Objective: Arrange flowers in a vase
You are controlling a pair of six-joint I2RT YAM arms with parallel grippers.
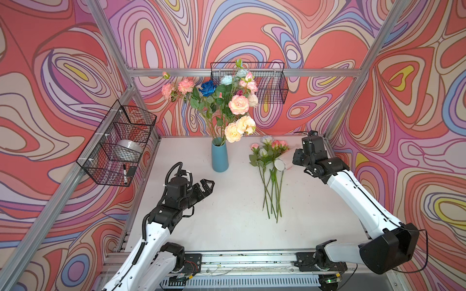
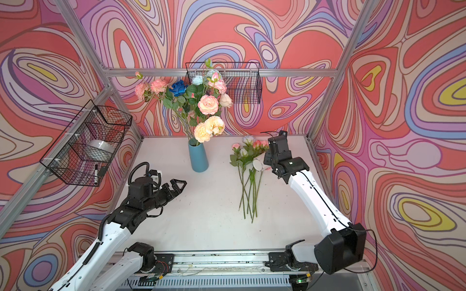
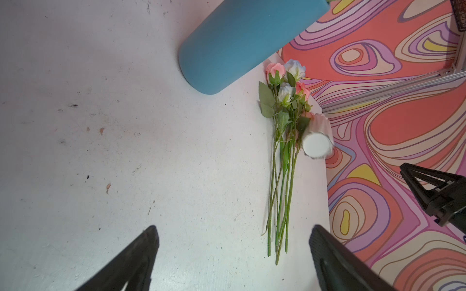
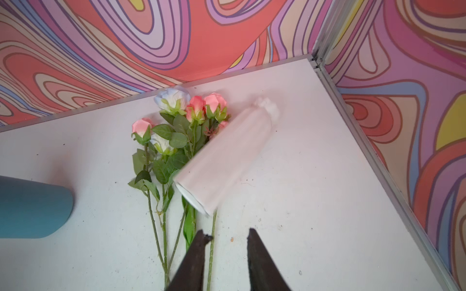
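The blue vase (image 1: 219,159) stands upright at the back left, holding a bouquet (image 1: 222,102). Several loose flowers (image 4: 179,140) lie right of it, stems toward the front. A pale pinkish-white vase (image 4: 228,150) is tipped over, blurred, its round base facing front-left and partly covering the loose flowers. Whether it rests on the table is unclear. My right gripper is in front of the pale vase; a narrow gap separates its fingers, with only table and a stem visible through it. At the front left my left gripper stands open and empty.
Wire baskets hang on the left side (image 1: 116,145) and at the back (image 1: 269,84). The white table (image 1: 237,218) is clear at the front centre and front right. Patterned walls and metal rails close in the back and sides.
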